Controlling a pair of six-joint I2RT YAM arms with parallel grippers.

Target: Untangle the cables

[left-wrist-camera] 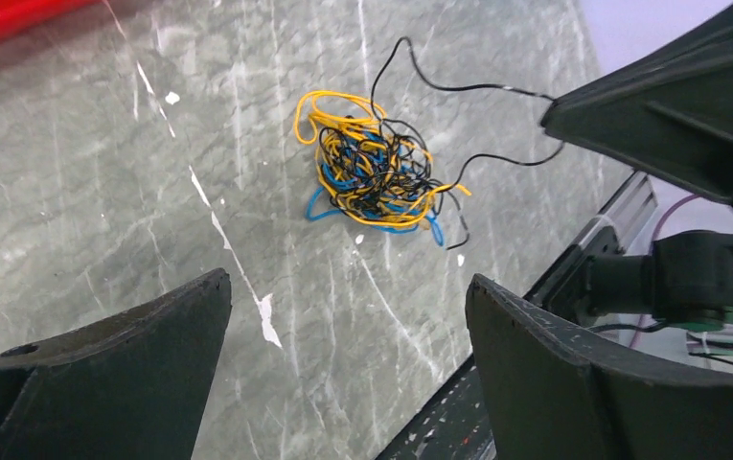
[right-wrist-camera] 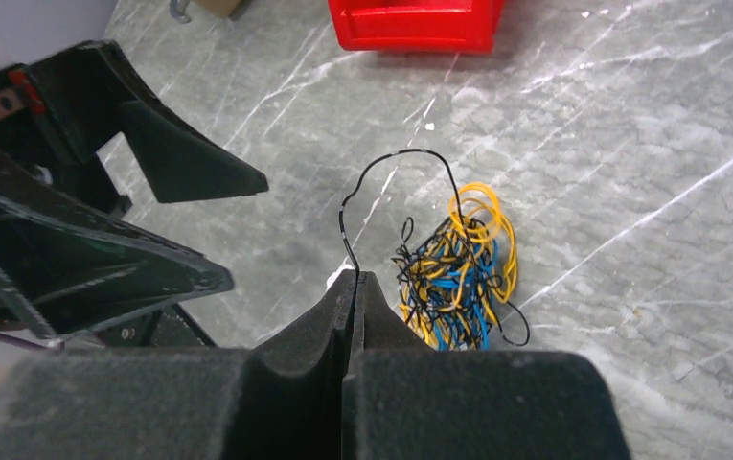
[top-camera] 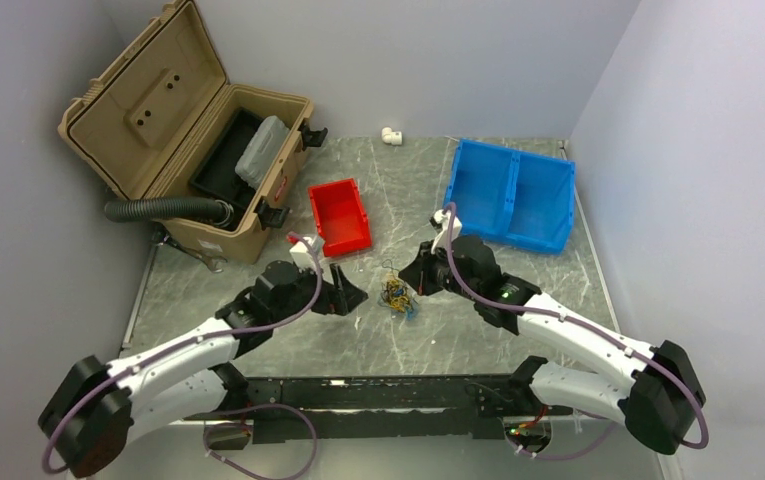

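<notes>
A tangle of yellow, blue and black cables (left-wrist-camera: 372, 172) forms one compact clump; in the top view the cable clump (top-camera: 396, 294) sits between the two grippers. My right gripper is shut on a black cable (right-wrist-camera: 410, 151), which arcs from its fingertips down to the clump. A second stretch of black cable runs from those fingertips to the clump in the left wrist view. My left gripper (top-camera: 358, 285) stands open to the left of the clump, nothing between its fingers. The clump touches the table.
Behind the clump lies a red bin (top-camera: 340, 217), with a blue two-part bin (top-camera: 510, 190) farther back right. An open tan case (top-camera: 183, 160) occupies the back left. A white pipe elbow (top-camera: 391, 136) rests at the back. Bare table surrounds the clump.
</notes>
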